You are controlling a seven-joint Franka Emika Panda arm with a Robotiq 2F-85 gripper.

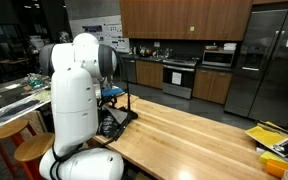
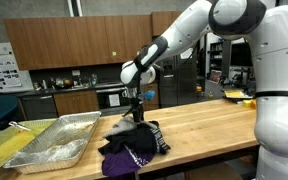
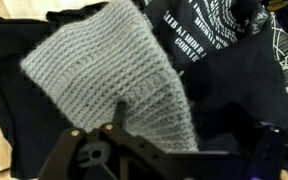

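Note:
A pile of cloth lies on the wooden table, with a light grey knit piece on top of black cloth. White lettering shows on another black piece beside the knit. In exterior view 2 the pile includes a purple cloth at its front. My gripper stands open above the pile, fingers spread across the knit's lower part and the black cloth to its right. From the side, the gripper is just over the heap; whether its tips touch cloth I cannot tell.
A metal tray with pale contents stands left of the pile in exterior view 2. Yellow and orange items sit at the table's far right. The wooden tabletop between is clear.

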